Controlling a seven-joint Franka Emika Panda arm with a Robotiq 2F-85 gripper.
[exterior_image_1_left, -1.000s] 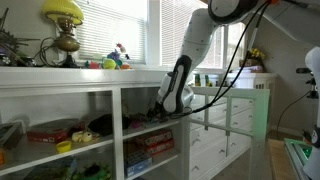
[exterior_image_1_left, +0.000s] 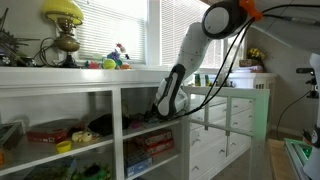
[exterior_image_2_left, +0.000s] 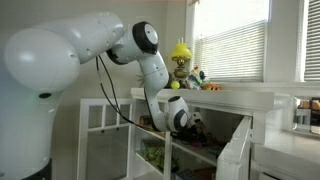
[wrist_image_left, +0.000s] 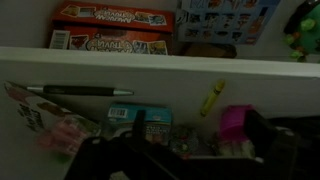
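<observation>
In exterior view 1 the arm reaches into the upper shelf compartment, and my gripper is among the things there. The wrist view shows its dark fingers wide apart at the bottom, open. A short yellow item (wrist_image_left: 212, 98) lies beyond the gap between them. Near the right finger is a pink cup-like object (wrist_image_left: 235, 121). A teal box (wrist_image_left: 140, 115) lies close to the left finger, with a black pen (wrist_image_left: 78, 90) and a printed booklet (wrist_image_left: 40, 110) farther left. Small dark items between the fingers are too dim to name. Nothing is visibly held.
The shelf's pale edge (wrist_image_left: 160, 70) crosses the wrist view; beyond it lie red boxes (wrist_image_left: 105, 42) on another level. A vertical divider (exterior_image_1_left: 117, 130) stands left of the arm. A yellow lamp (exterior_image_1_left: 66, 38) stands on the counter. White drawers (exterior_image_1_left: 208, 150) are at the right.
In exterior view 1 the forearm leans more and the hand has shifted slightly left and down into the compartment. The shelf contents look unchanged.
</observation>
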